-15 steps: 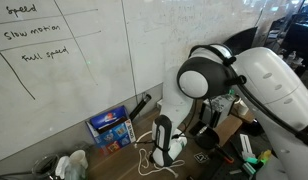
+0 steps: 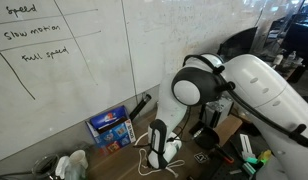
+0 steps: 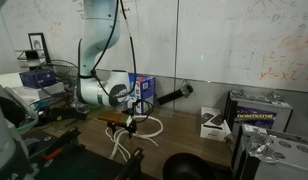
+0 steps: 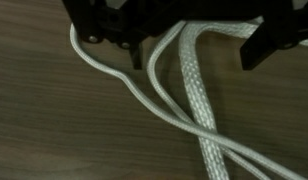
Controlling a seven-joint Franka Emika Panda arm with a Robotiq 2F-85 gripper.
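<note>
A thick braided white rope (image 4: 196,85) runs through the middle of the wrist view, passing below and between the fingers. Thinner white cord (image 4: 134,88) curves from the upper left and crosses over the thick one lower down. My gripper stands open above the table, its dark fingers (image 4: 277,38) set wide apart at the top of the wrist view. Nothing is held between them. In exterior view 2 the white rope (image 3: 118,148) trails over the tabletop around and in front of the gripper (image 3: 124,130). The fingertips are hidden beneath the arm in exterior view 1.
A blue and red box (image 2: 112,130) stands against the whiteboard. A black pan (image 3: 182,166) lies at the front, with a small white box (image 3: 214,124) and a Dominator box (image 3: 258,112) to the right. Wooden table (image 3: 172,130) shows bare between rope and white box.
The arm has shifted slightly, its upper part moving a little to the left and lower in exterior view 1. The rope and boxes look unmoved.
</note>
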